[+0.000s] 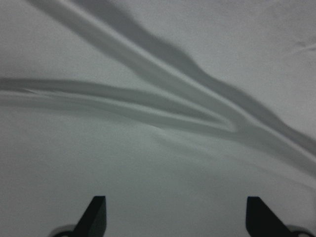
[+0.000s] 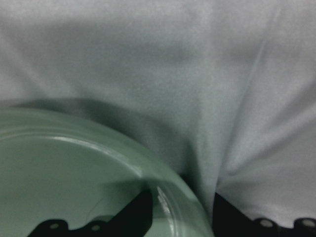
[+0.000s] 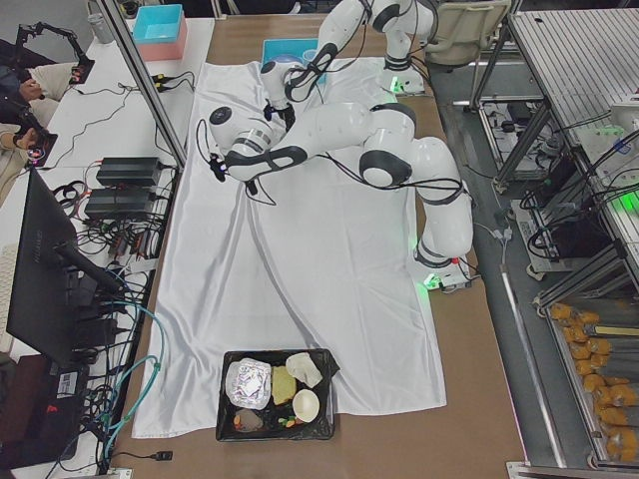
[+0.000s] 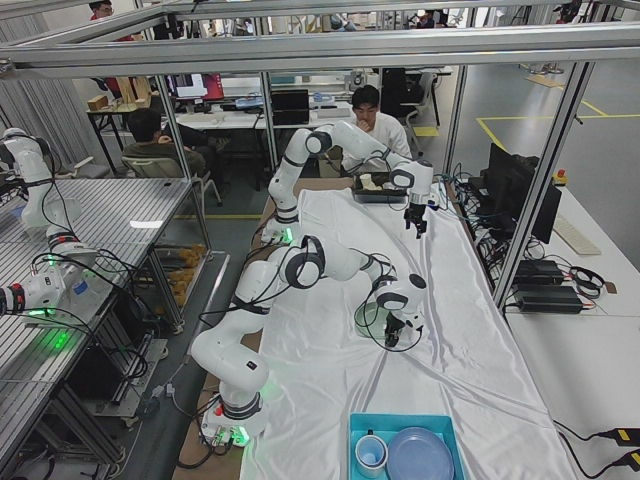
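Note:
In the left wrist view my left gripper is open over bare, creased white cloth point(image 1: 148, 173); in the camera right view it point(image 4: 415, 222) hangs above the cloth's far part. My right gripper stands open around the rim of a pale green plate point(image 2: 69, 173), one finger over the plate's inside, the other over the cloth; whether either touches it is unclear. The plate is partly behind that arm in the camera right view.
A black tray point(image 3: 230, 399) with food items sits at one end of the cloth. A blue tray point(image 4: 358, 430) with a cup point(image 4: 371, 455) and blue plate point(image 4: 420, 460) is at the other. The cloth between is mostly clear.

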